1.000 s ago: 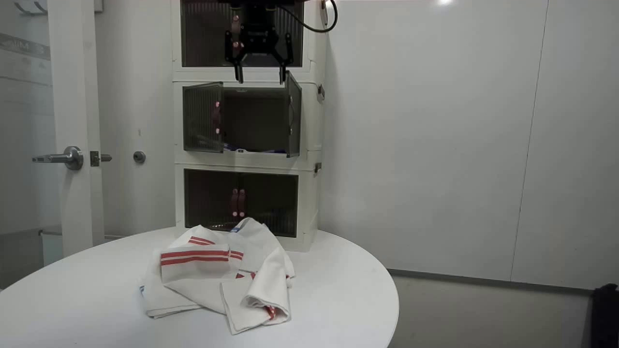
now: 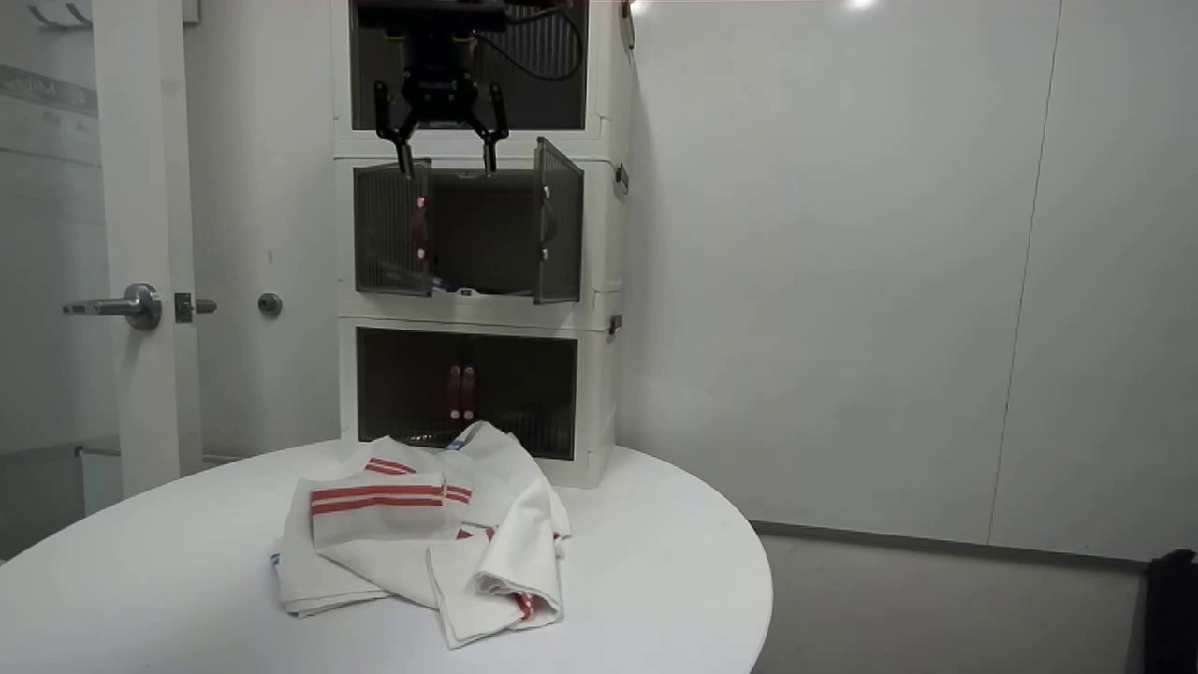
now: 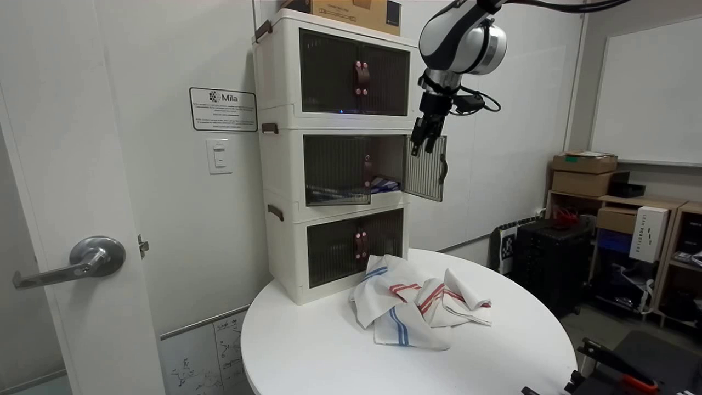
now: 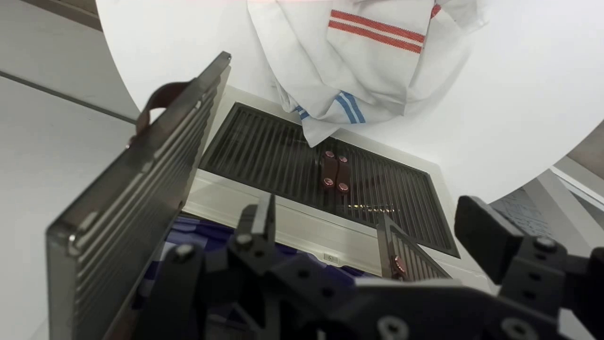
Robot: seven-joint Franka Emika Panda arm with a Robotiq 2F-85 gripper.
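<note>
In exterior view 1 my gripper (image 2: 449,168) hangs open in front of the cabinet's middle compartment (image 2: 485,230), near its top edge, with nothing between its fingers. That compartment's left door (image 2: 390,234) and right door (image 2: 561,225) both stand ajar. Exterior view 2 shows the gripper (image 3: 423,150) close to the right door (image 3: 424,172); whether they touch is unclear. Inside the compartment lies a blue-and-white cloth (image 3: 385,185). Crumpled white towels (image 2: 387,545) with red and blue stripes lie on the round table in front of the cabinet. The wrist view shows the open gripper's fingers (image 4: 263,218) above the doorway.
The top compartment (image 3: 355,72) and bottom compartment (image 3: 352,247) have shut doors. A cardboard box (image 3: 358,14) rests on the cabinet. Around the towels the white table (image 2: 663,562) is clear.
My gripper has moved left and a little lower, staying open. The right door of the middle compartment has swung inward somewhat. The towels have not moved.
</note>
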